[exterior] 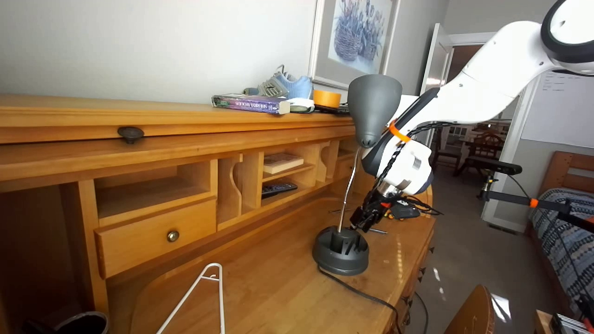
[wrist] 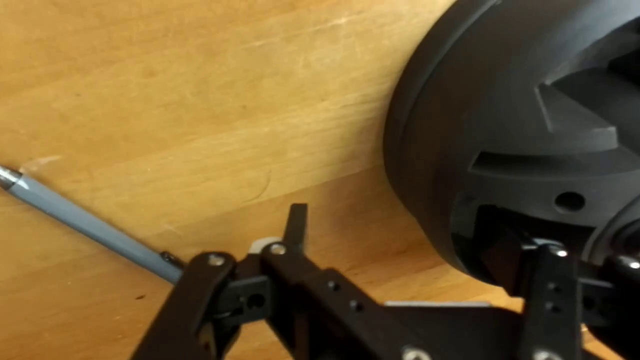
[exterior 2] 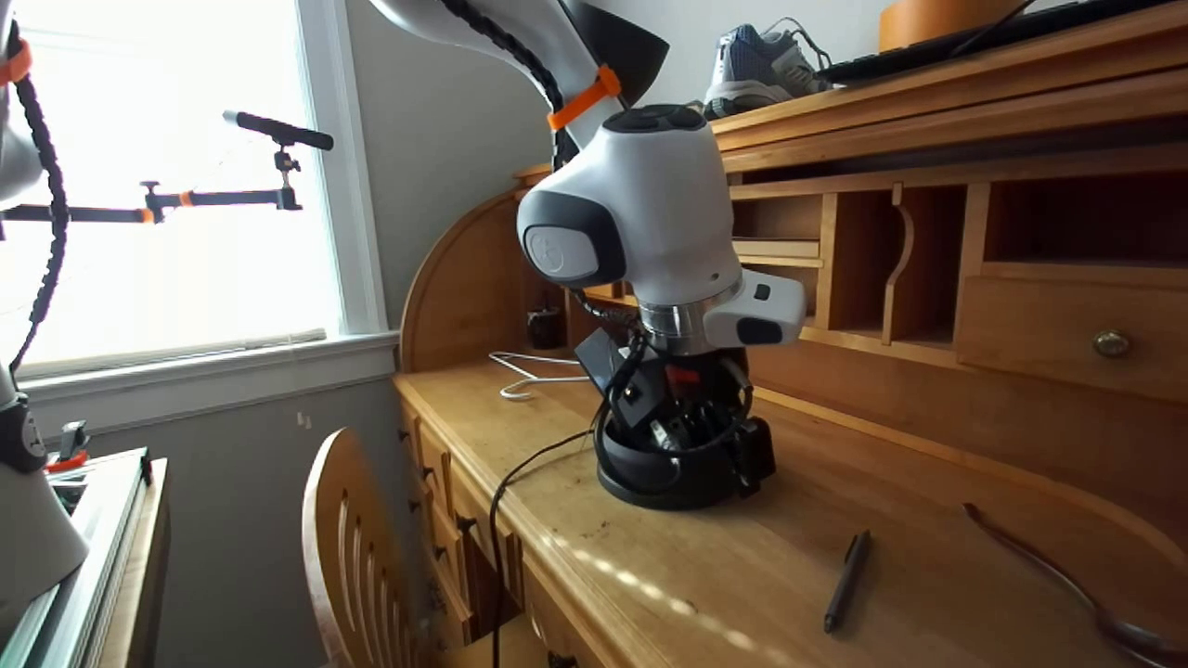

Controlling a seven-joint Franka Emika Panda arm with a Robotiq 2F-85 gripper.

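A dark grey desk lamp stands on the desk, its round base [exterior: 340, 259] below a bent metal stem and a cone-shaped shade [exterior: 374, 108]. My gripper is open and points down beside the base, its fingers well apart. In the wrist view, one of the fingers [wrist: 295, 225] is over bare wood, while the other overlaps the slotted base [wrist: 438, 144]; whether it touches or enters a slot, I cannot tell. I see nothing held between them. A grey pen [wrist: 96, 228] lies on the desk, apart from the lamp.
A white hanger [exterior: 221, 289] lies on the desk, and the lamp's cord [exterior: 362, 293] runs over its front edge. In exterior view 2, a thin dark utensil [exterior 2: 1047, 568] lies to the right of the pen [exterior 2: 849, 581]. Cubbyholes line the back; a remote [exterior: 278, 189] sits in one.
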